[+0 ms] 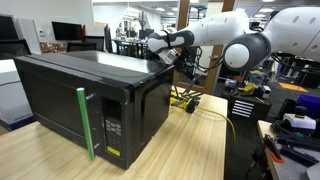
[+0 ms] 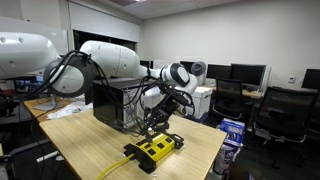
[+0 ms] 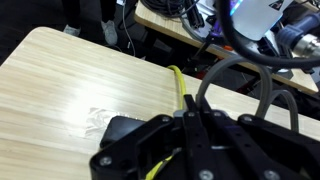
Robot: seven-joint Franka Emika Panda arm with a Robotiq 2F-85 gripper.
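Note:
A yellow and black power strip [image 2: 160,150] lies on the wooden table, its yellow cord trailing to the left. Close above it in exterior view 2 is my gripper [image 2: 158,118], with dark cables looped around the wrist. In exterior view 1 the gripper is small and partly lost behind the black microwave [image 1: 95,105]. Dark gripper hardware fills the bottom of the wrist view, and a grey cable [image 3: 262,78] arcs over it. A length of yellow cord [image 3: 181,84] shows on the table beyond. The fingertips and whatever is between them cannot be made out.
The microwave takes up much of the table beside the arm. A green strip [image 1: 86,124] stands at its front edge. Bare table [image 2: 200,140] lies right of the power strip. Office chairs [image 2: 279,112] stand beyond the table.

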